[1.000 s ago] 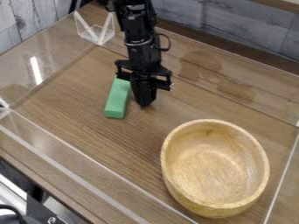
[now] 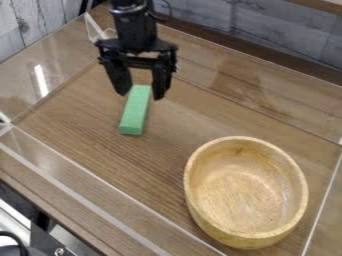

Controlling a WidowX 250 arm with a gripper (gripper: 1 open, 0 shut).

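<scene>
A green rectangular block [image 2: 135,108] lies on the wooden table, left of centre. My dark gripper [image 2: 134,80] stands open above and behind it, its two fingers spread to either side just beyond the block's far end. I cannot tell how high the fingertips are.
A large yellow bowl [image 2: 246,228] fills the lower right of the table. The table [image 2: 267,80] is otherwise clear to the right and at the front left. Its edges show at the far left and top right.
My gripper has moved up and left in the view, away from the table's middle, and its fingers appear more widely spread. The green block looks about where it was.
</scene>
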